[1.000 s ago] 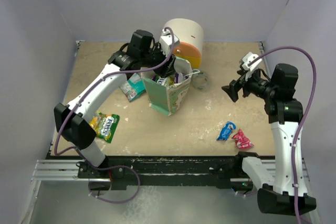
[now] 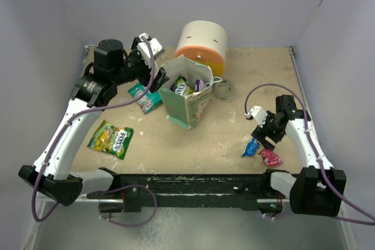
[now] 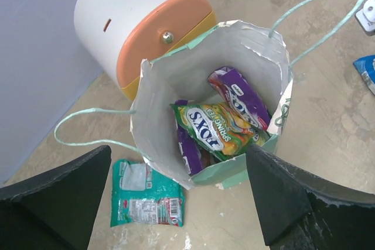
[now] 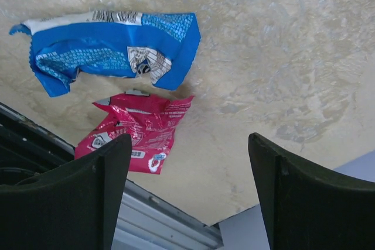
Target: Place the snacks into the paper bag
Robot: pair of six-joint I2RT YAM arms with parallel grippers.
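Observation:
The open paper bag (image 3: 155, 139) holds purple snack packs (image 3: 240, 98) and a green Sproxs pack (image 3: 208, 130). My left gripper is open at the bag's left side, empty. A teal pack (image 3: 146, 197) lies left of the bag; a green-and-yellow pack lies at front left. At front right a blue pack (image 4: 117, 51) and a red pack (image 4: 143, 124) lie on the table, with my right gripper hanging over them, its fingers apart and empty.
A white cylinder (image 2: 202, 39) with an orange face stands behind the bag. A clear ring (image 2: 224, 91) lies right of it. The table's middle front is bare.
My left gripper has drawn back leftward from over the bag. My right arm has come down toward the front-right packs.

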